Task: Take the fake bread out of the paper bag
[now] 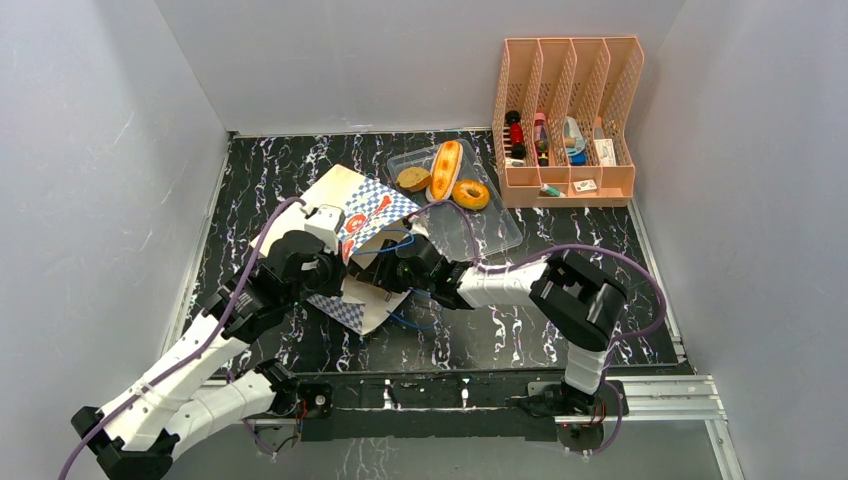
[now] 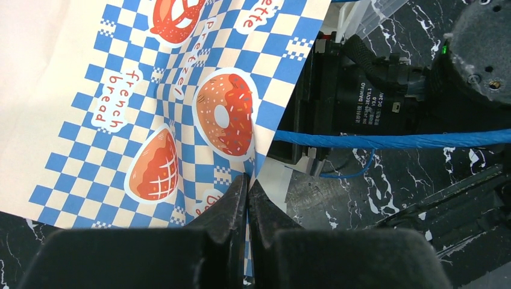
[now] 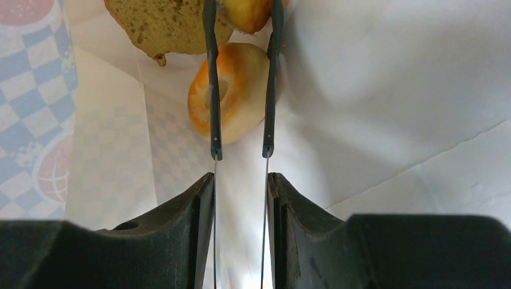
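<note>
The paper bag [image 1: 378,212], blue-and-white checked with bread pictures, lies tilted between both arms. In the left wrist view my left gripper is shut on an edge of its paper. My right gripper reaches into the bag with a pair of tongs, their long thin arms [image 3: 270,96] spread apart. A glossy golden piece of bread [image 3: 248,13] shows between them at the top; whether they touch it, I cannot tell. Behind them lies a bagel [image 3: 247,102], beside a brown speckled bread [image 3: 163,27]. The top view hides these inside the bag.
Behind the bag to the right, a clear tray [image 1: 505,236] holds a long loaf [image 1: 445,170], a bagel [image 1: 470,194] and a brown bread piece [image 1: 413,179]. A pink divided rack [image 1: 568,195] with small items stands at the back right. Free tabletop lies in front of the tray.
</note>
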